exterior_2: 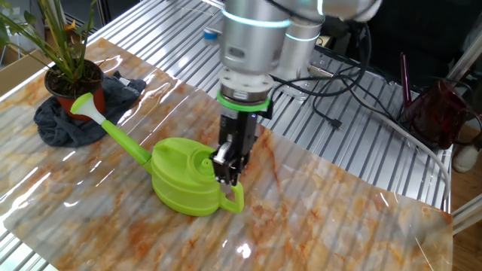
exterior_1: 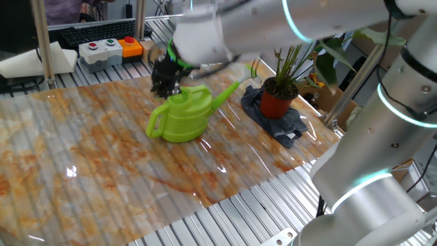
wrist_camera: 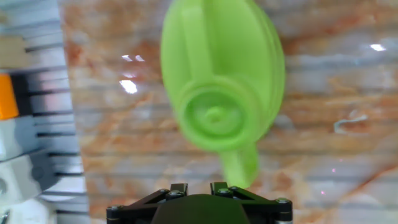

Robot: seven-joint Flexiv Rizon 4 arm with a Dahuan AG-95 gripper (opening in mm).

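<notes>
A light-green watering can stands upright on the marbled sheet, its spout toward the potted plant. In exterior view 2, my gripper hangs over the handle side of the can; the overlap hides whether they touch. From the wrist, the can's round lid and its handle lie ahead of my gripper. A narrow gap separates the two fingertips, with nothing held between them.
The plant's red-brown pot sits on a dark cloth. Button boxes and a keyboard line the far edge. A dark red pitcher stands beyond the ribbed table. Much of the marbled sheet is bare.
</notes>
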